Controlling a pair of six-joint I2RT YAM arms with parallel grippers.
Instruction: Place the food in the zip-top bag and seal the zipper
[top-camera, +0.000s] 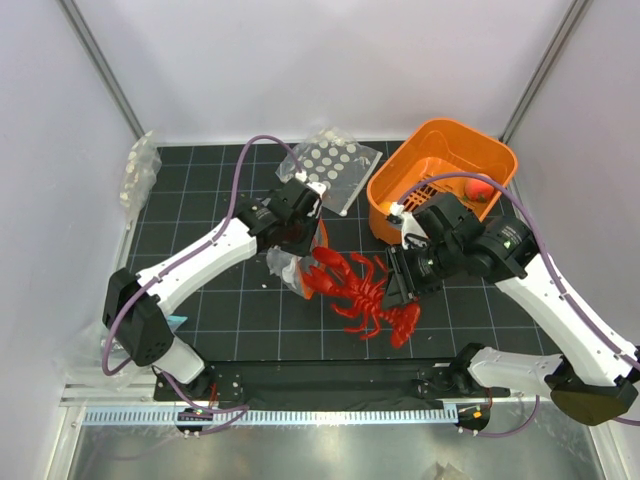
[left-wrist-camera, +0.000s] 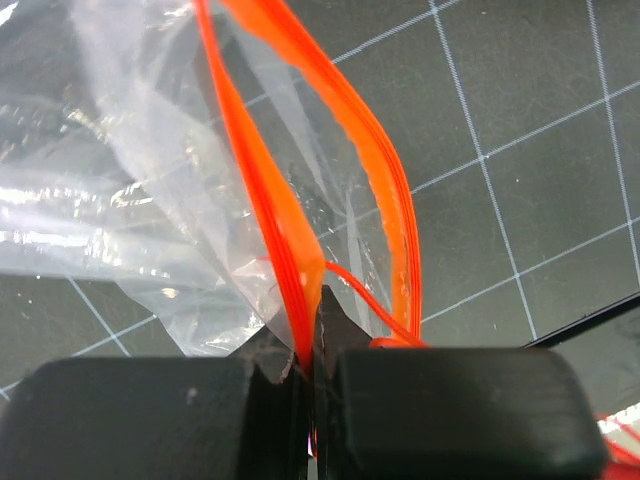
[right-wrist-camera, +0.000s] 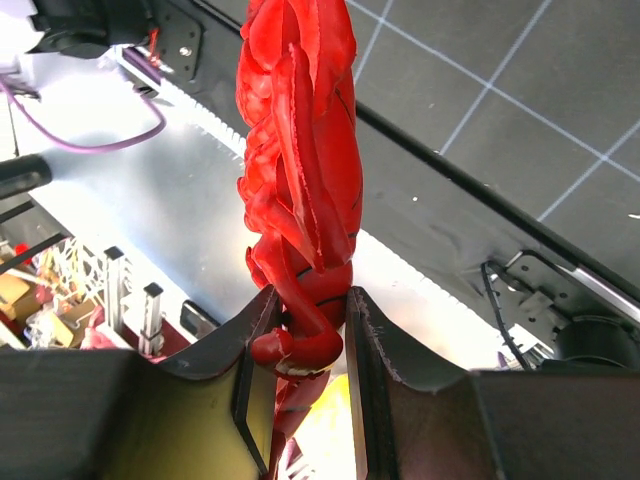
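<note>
A clear zip bag (left-wrist-camera: 120, 180) with an orange zipper (left-wrist-camera: 392, 220) is held up over the dark grid mat; in the left wrist view its mouth is spread apart. My left gripper is shut on the bag's zipper edge. A red toy lobster (top-camera: 360, 295) hangs from my right gripper (top-camera: 402, 280), which is shut on it; in the right wrist view the lobster (right-wrist-camera: 300, 170) stands edge-on between the fingers. The lobster's claw end is beside the bag's opening in the top view, just right of my left gripper.
An orange bin (top-camera: 420, 150) with a round red item (top-camera: 478, 189) stands at the back right. A dotted plastic bag (top-camera: 330, 160) lies at the back middle. A plastic bag with a blue edge lies at the mat's front left.
</note>
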